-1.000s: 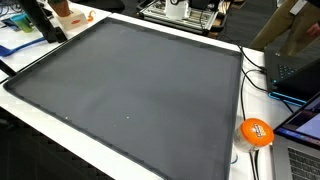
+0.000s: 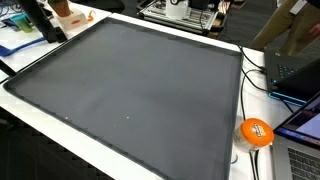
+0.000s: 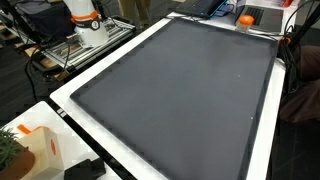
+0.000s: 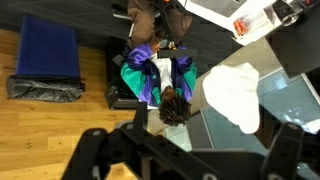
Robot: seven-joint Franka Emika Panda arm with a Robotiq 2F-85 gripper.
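Observation:
My gripper shows only along the bottom of the wrist view, its dark fingers spread apart. A white object is visible between them, and the gripper stands open. Neither exterior view shows the gripper. A dark grey board lies flat on the white table, and its surface is bare in both exterior views.
An orange-topped white container stands beside the board, near a laptop and cables. Part of the white arm base shows beyond the table. The wrist view faces the room: wooden floor, dark bags, colourful cloth.

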